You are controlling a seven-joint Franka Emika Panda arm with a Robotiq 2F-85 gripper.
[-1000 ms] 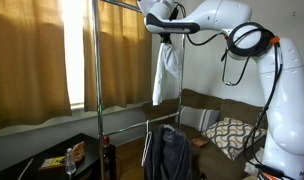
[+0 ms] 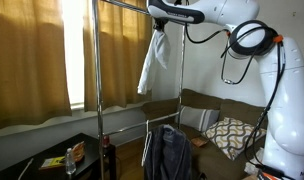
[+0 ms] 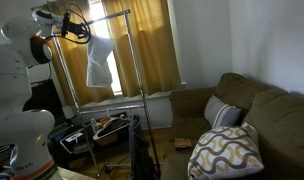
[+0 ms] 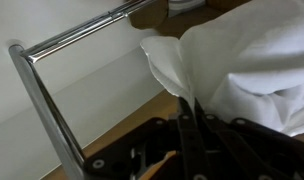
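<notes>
A white cloth (image 2: pixel 155 60) hangs down from my gripper (image 2: pixel 159 27), high up beside the metal garment rack (image 2: pixel 98 75). Exterior view 2 shows the same cloth (image 3: pixel 99 66) below the rack's top bar (image 3: pixel 117 15). Up close in the wrist view, the white cloth (image 4: pixel 242 60) bunches together between the dark fingers of my shut gripper, its folds spreading to the right. The fingertips themselves are partly hidden by cloth and shadow.
Chrome rack tubing (image 4: pixel 87 32) runs close by at the left of the wrist view. Dark clothing (image 2: pixel 169 153) hangs on the rack's lower bar. A brown sofa (image 3: pixel 197 125) with cushions stands right of the rack; a dark table (image 2: pixel 57 165) is at left.
In exterior view 1, my gripper has moved left with the cloth. The cloth's lower end has swung left and now sits somewhat higher.
</notes>
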